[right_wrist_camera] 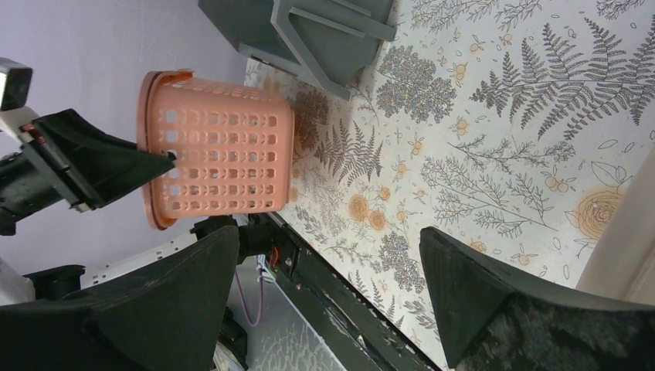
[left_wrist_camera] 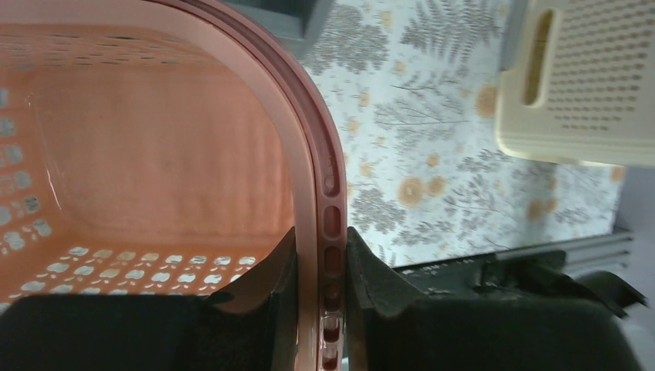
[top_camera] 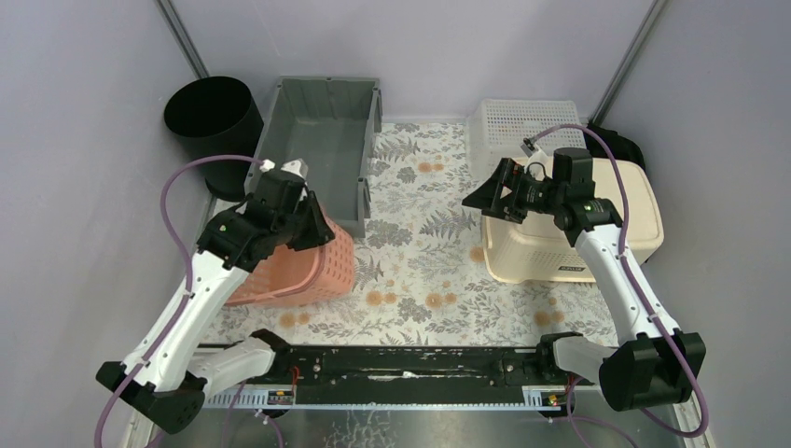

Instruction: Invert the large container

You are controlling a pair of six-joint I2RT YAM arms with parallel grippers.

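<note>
The orange perforated container [top_camera: 337,265] is at the front left, lifted and tilted so that its opening faces left, away from the table's middle. My left gripper is shut on the rim, one finger on each side of it. The right wrist view shows the same orange basket [right_wrist_camera: 220,147] from its holed side, with the left fingers at its rim. Over the left edge of the cream boxes, my right gripper [top_camera: 490,198] stands open with nothing between its fingertips. Part of the orange container is hidden under the left arm in the top view.
A large grey bin [top_camera: 322,131] stands just behind the orange container, close to it. Left of that is a black round bin [top_camera: 215,121]. Cream boxes [top_camera: 541,257] and a white basket [top_camera: 527,117] fill the right side. The patterned tabletop [top_camera: 415,243] between is free.
</note>
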